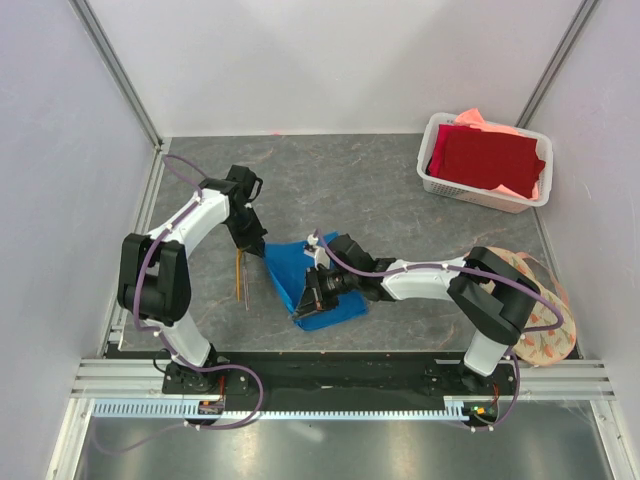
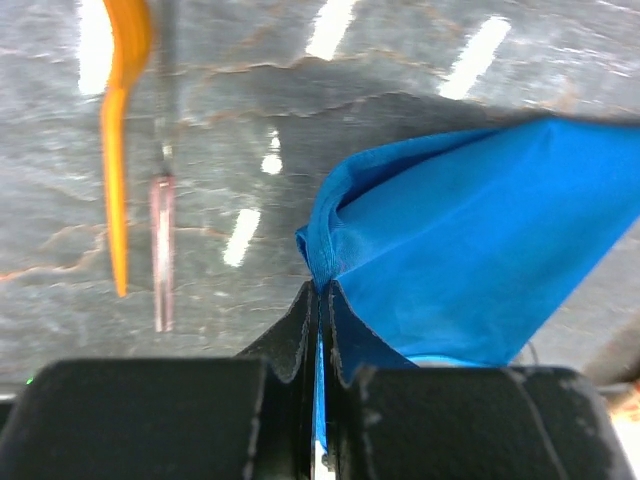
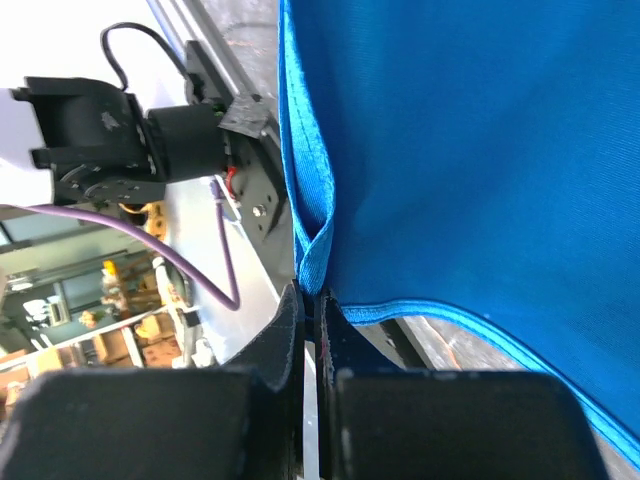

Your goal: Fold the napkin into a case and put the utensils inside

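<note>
The blue napkin (image 1: pixel 330 310) lies on the grey table between my grippers. My left gripper is shut on its far-left corner, where the fabric bunches into a fold. My right gripper is shut at the near folded edge, pinching the hem. Left of the napkin lie an orange utensil (image 2: pixel 117 180) and a thin utensil with a pinkish handle (image 2: pixel 162 255), side by side and lengthwise, apart from the cloth.
A white basket (image 1: pixel 430 180) with red and pink cloths stands at the back right. A round patterned mat (image 1: pixel 550 330) lies at the right, under the right arm. The back middle of the table is clear.
</note>
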